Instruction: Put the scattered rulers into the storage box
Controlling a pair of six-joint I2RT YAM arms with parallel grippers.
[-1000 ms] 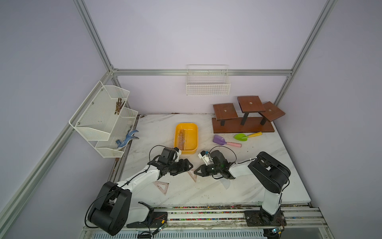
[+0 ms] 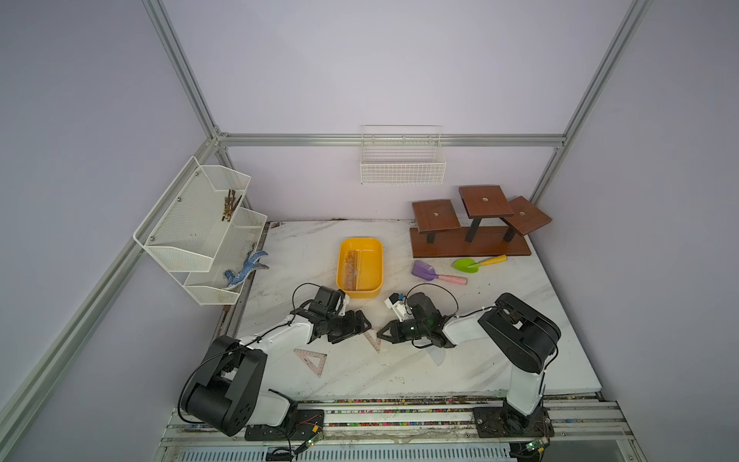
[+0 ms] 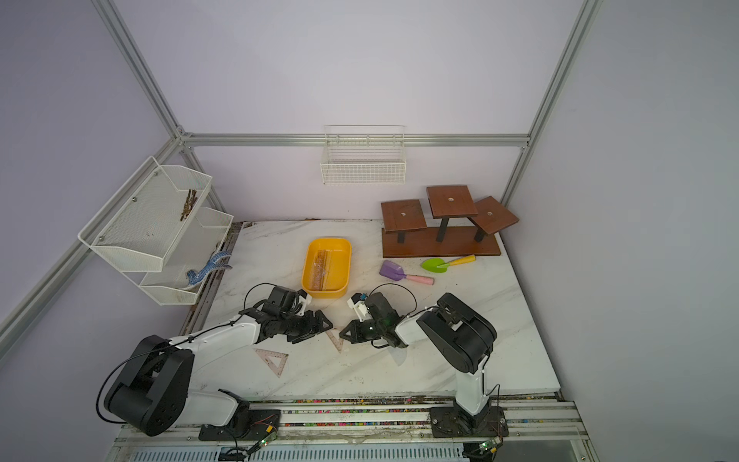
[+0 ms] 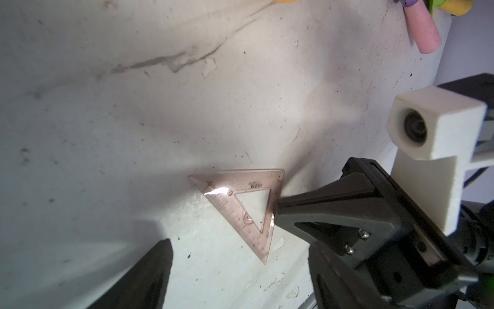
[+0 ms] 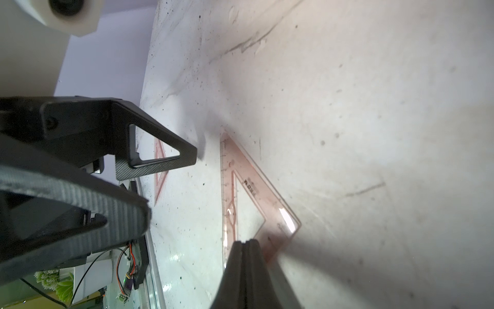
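A pink transparent triangular ruler lies on the table between my two grippers. My left gripper is open close to it, nothing between its fingers. My right gripper is shut, its tips overlapping the ruler's edge nearest to it; whether they pinch that thin edge I cannot tell. Another pink triangle ruler lies at the front left, below the left arm. A pale clear piece, perhaps a protractor, is partly hidden beneath the right arm. The yellow storage box behind the grippers holds long clear rulers.
Right of the box lie a purple shovel with a pink handle and a green one with a yellow handle. A brown tiered stand fills the back right. White mesh shelves hang at left. The right front of the table is clear.
My left arm has shifted slightly, its gripper moving a little down and left. The right gripper has edged slightly right and down. The rulers show no clear movement.
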